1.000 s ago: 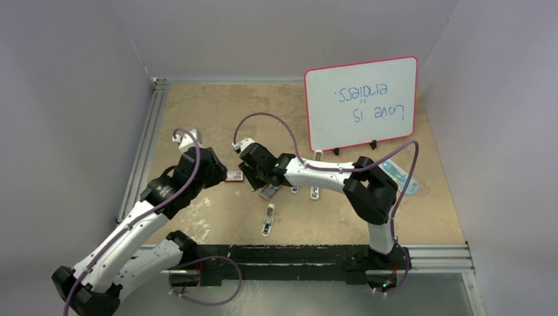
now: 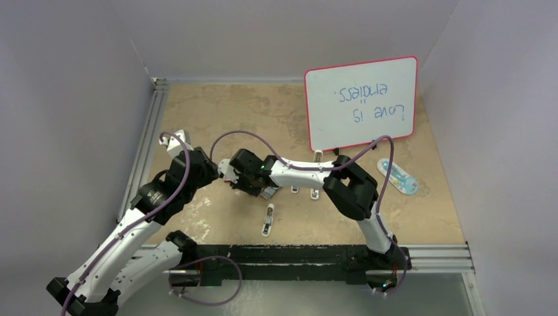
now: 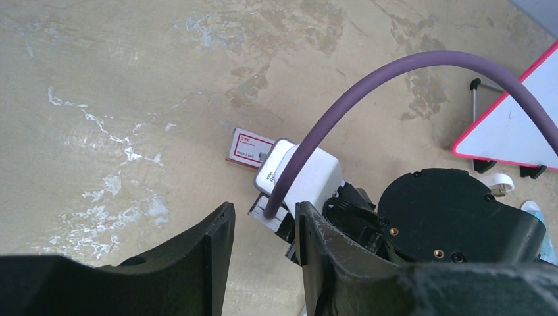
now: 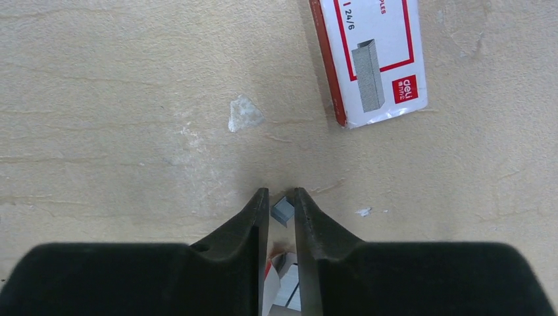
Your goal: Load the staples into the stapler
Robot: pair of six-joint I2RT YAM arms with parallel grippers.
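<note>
In the right wrist view a small grey staple piece (image 4: 283, 210) shows between the fingertips of my right gripper. Those fingers stand a narrow gap apart; whether they touch the piece cannot be told. Behind them, partly hidden, is an open tray (image 4: 289, 286) with grey contents. A red-and-white 24/6 staple box (image 4: 375, 62) lies flat ahead of the fingers. My left gripper is open and empty, its fingers apart, left of the right arm. A white stapler (image 2: 268, 220) lies near the table's front.
More white staplers (image 2: 315, 193) lie right of centre, partly under the right arm. At the right is a blue-and-white pack (image 2: 397, 176), and behind stands a whiteboard (image 2: 362, 102). The table's back left is clear. Both arms are close together near the staple box.
My right arm has moved leftward, now covering most of the staple box in the top view. The left arm drew back slightly to the left.
</note>
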